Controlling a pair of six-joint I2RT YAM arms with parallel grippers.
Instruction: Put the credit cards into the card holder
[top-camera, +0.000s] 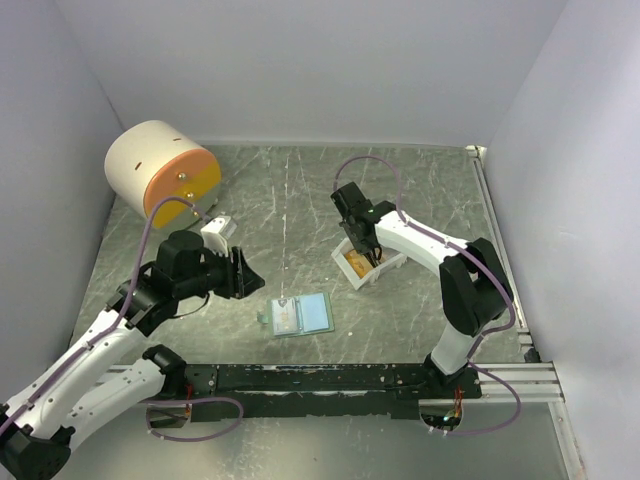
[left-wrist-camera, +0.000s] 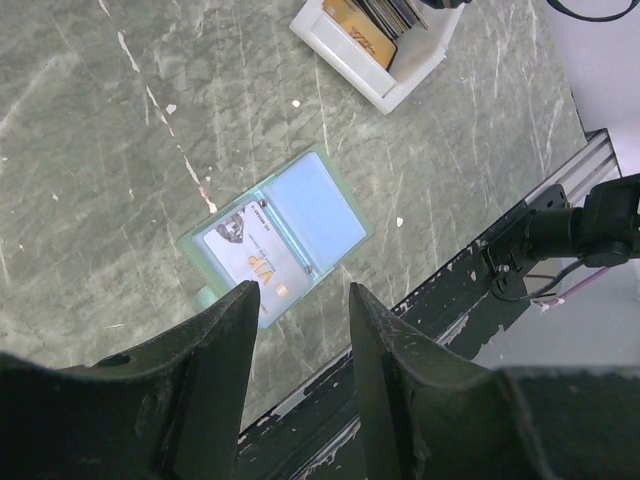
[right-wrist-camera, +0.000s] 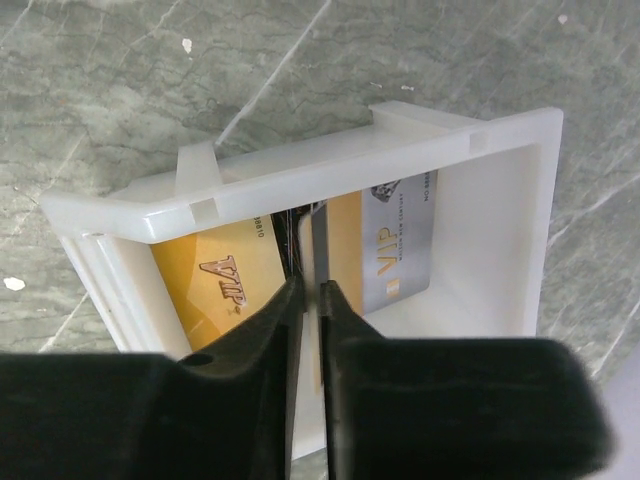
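The card holder (left-wrist-camera: 322, 215) lies opened flat on the table, pale blue with a green border. A silver VIP card (left-wrist-camera: 255, 258) shows in its left pocket; the right side looks empty. My left gripper hovers off the holder's back left corner, open and empty. In the white tray (right-wrist-camera: 500, 230) lie a gold VIP card (right-wrist-camera: 225, 280), a silver VIP card (right-wrist-camera: 398, 240) and darker cards between them. Reaching into that tray, my right gripper is shut on a thin card (right-wrist-camera: 308, 245) seen edge-on between its fingertips.
A cream and orange drum-shaped object (top-camera: 160, 170) stands at the back left. Bare grey tabletop (top-camera: 270, 200) lies between it and the tray. A black rail (top-camera: 310, 378) runs along the front edge.
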